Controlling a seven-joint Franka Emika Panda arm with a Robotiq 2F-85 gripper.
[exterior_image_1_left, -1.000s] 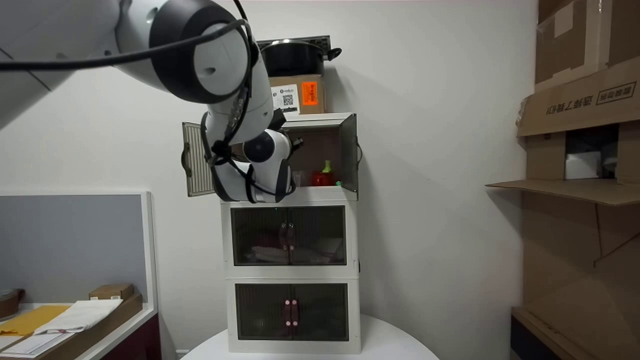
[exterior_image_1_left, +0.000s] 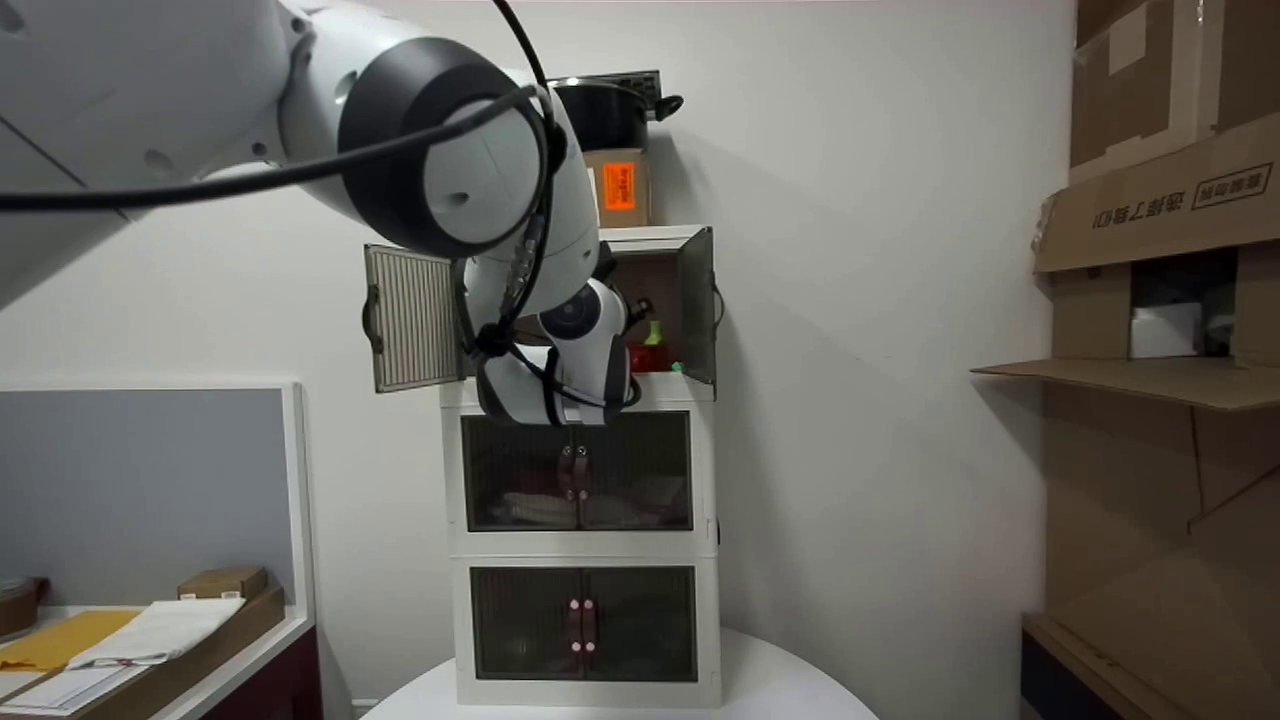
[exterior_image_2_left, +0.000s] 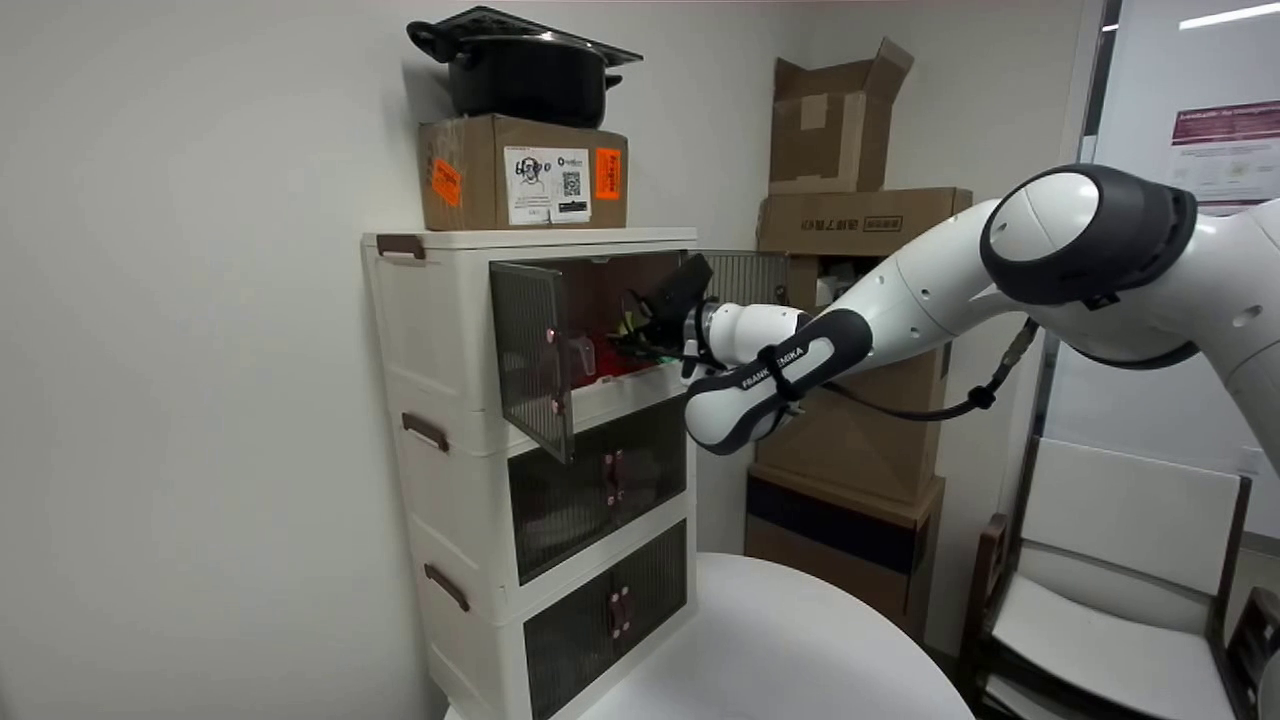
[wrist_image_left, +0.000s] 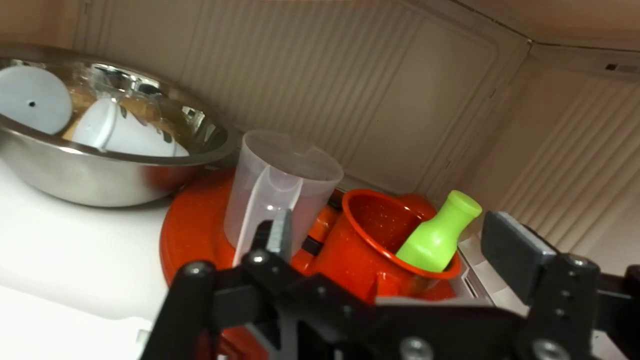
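Inside the open top compartment, a red pot (wrist_image_left: 355, 264) holds a bright green bottle-shaped object (wrist_image_left: 436, 235) that leans to the right. To the pot's left, a clear plastic measuring cup (wrist_image_left: 277, 180) stands on a red lid-like disc (wrist_image_left: 190, 225). My gripper is open, its fingers (wrist_image_left: 510, 255) spread to either side of the pot in the wrist view, with nothing held between them. The left finger appears in front of the measuring cup. From outside, the gripper (exterior_image_2_left: 654, 314) is at the compartment's mouth, and the arm hides much of the opening in exterior view 1.
A steel bowl (wrist_image_left: 114, 174) with white items sits left of the cup. Open cabinet doors (exterior_image_1_left: 414, 318) flank the compartment on both sides. Its side wall (wrist_image_left: 576, 174) rises close to the right finger. A box (exterior_image_2_left: 480, 180) and black pot (exterior_image_2_left: 528, 82) stand on top.
The arm has moved right and slightly down in exterior view 1, now covering more of the compartment's opening and coming close to the red pot and green object. Those two appear unmoved.
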